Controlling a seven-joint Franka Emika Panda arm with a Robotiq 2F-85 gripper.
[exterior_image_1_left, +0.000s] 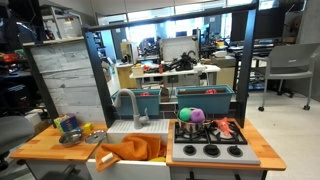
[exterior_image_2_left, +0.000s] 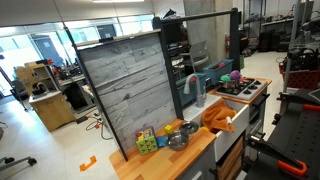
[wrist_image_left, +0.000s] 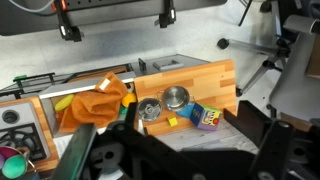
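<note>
My gripper is high above the counter in the wrist view, its two dark fingers spread wide apart with nothing between them. An orange cloth lies bunched over the white sink, partly hanging across its front edge. Something yellow shows beside it in the basin. To the left, metal bowls or pots stand on the wooden counter, near a colorful box and small yellow and blue items. A pot with green and purple round things sits on the stove, beside a reddish-orange object.
A grey faucet rises behind the sink. Teal bins line the back, and a black frame with a grey wood panel encloses the counter. Bare wood lies right of the stove.
</note>
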